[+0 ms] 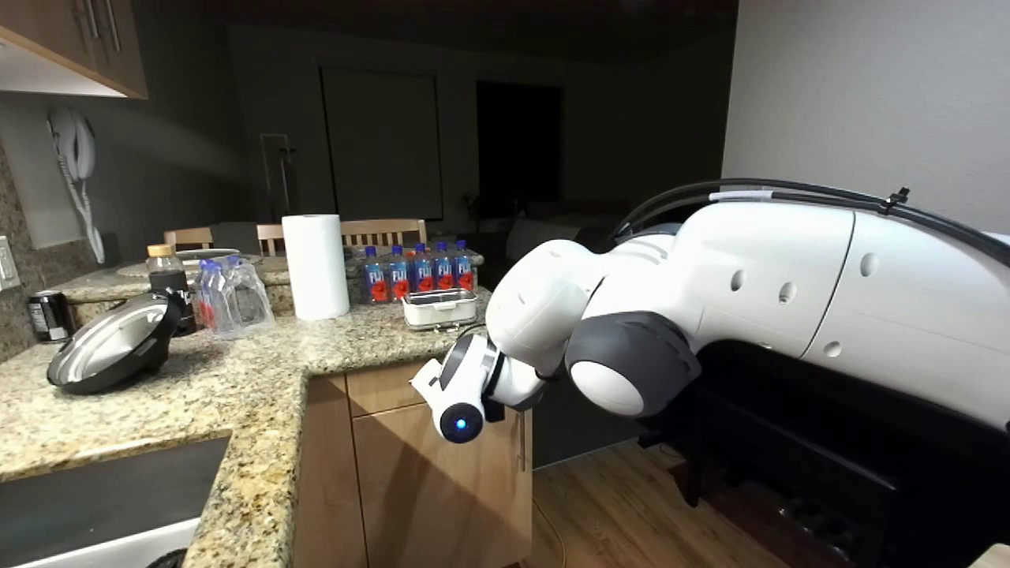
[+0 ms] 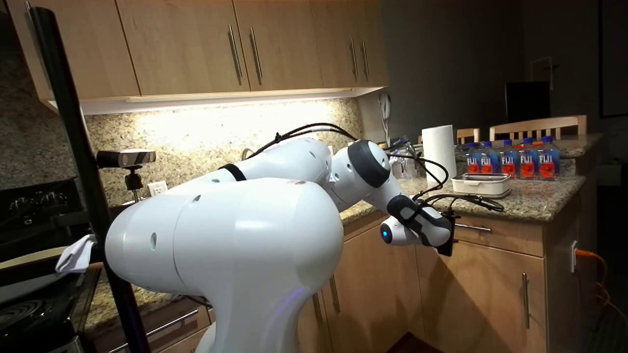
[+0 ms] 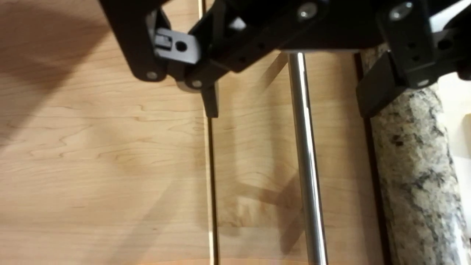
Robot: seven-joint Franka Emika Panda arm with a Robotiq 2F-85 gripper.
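My gripper is open in the wrist view, its two black fingers wide apart with nothing held between them. The metal drawer handle (image 3: 307, 163) runs through the space between the fingers as seen from the wrist; whether it lies within their reach I cannot tell. It belongs to a light wooden drawer (image 3: 256, 168), shut beneath the granite counter (image 3: 417, 163). In exterior view 2 this drawer handle (image 2: 472, 227) shows just right of the wrist. The fingers are hidden behind the arm in exterior view 1.
On the counter stand a white lunch box (image 2: 481, 183), a paper towel roll (image 1: 316, 267) and several water bottles (image 1: 422, 273). A cabinet door (image 2: 488, 288) with an upright handle (image 2: 525, 300) is below the drawer. Open floor (image 1: 606, 511) lies to the right.
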